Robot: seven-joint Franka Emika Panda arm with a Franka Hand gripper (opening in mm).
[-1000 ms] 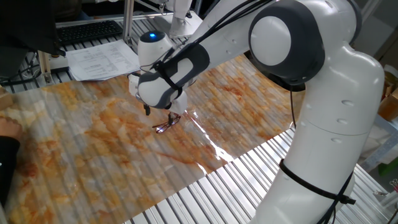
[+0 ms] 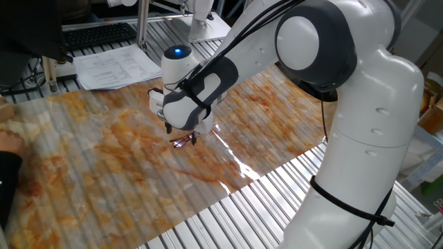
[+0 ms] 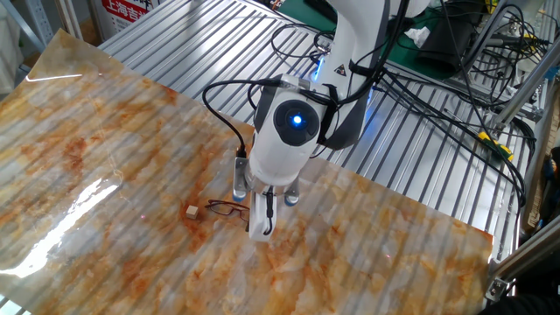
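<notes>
A pair of dark-framed glasses (image 3: 226,208) lies on the marbled orange-and-white sheet covering the table. Over one end of them hangs my gripper (image 3: 265,199), pointing down, with its two fingers wide apart. In exterior view 1 the gripper (image 2: 181,134) stands low at the glasses (image 2: 183,142), one finger on either side of their far part. Nothing shows held between the fingers. Part of the glasses is hidden behind the gripper's body in exterior view 2, and contact cannot be made out.
A small pale block (image 3: 192,212) rests just left of the glasses. Papers (image 2: 116,67) and a keyboard (image 2: 100,34) lie beyond the sheet. A person's hand (image 2: 12,142) is at the left edge. Much of the marbled sheet (image 2: 83,187) is bare.
My gripper has come down and shifted slightly right in exterior view 1, closer over the glasses. The glasses have not visibly moved.
</notes>
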